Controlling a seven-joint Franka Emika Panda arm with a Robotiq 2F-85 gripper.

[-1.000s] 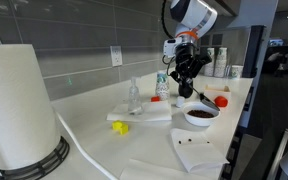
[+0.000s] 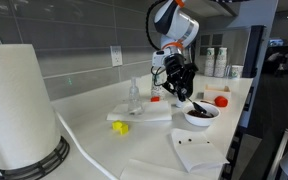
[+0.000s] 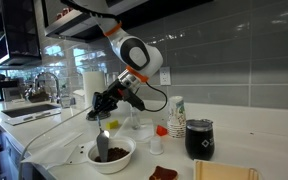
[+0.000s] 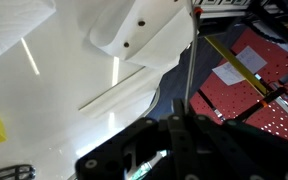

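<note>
My gripper (image 3: 97,110) is over the white bowl, shut on the thin handle of a spatula (image 3: 103,146). The spatula's dark, flat blade reaches down into the bowl (image 3: 128,159). Small dark brown contents lie inside the bowl, and the blade's lower end seems to be among them. In the wrist view, the narrow metal handle (image 4: 192,65) runs away from the dark fingers. Exterior view 1 has the bowl (image 2: 213,116) near the counter's right edge, below the gripper. Whether the blade touches the bowl's bottom is hidden.
A white paper napkin with a few small dark pieces on it lies in front of the bowl. Left of it are a yellow block (image 2: 120,128) and a clear bottle (image 2: 134,98). A black tumbler (image 3: 199,140) and a wooden board (image 3: 224,171) stand to the bowl's right in exterior view 2. A large paper towel roll stands on the front-left counter.
The arm has shifted left in exterior view 1. The spatula has moved left and lower into the bowl, while the bowl has stayed in place.
</note>
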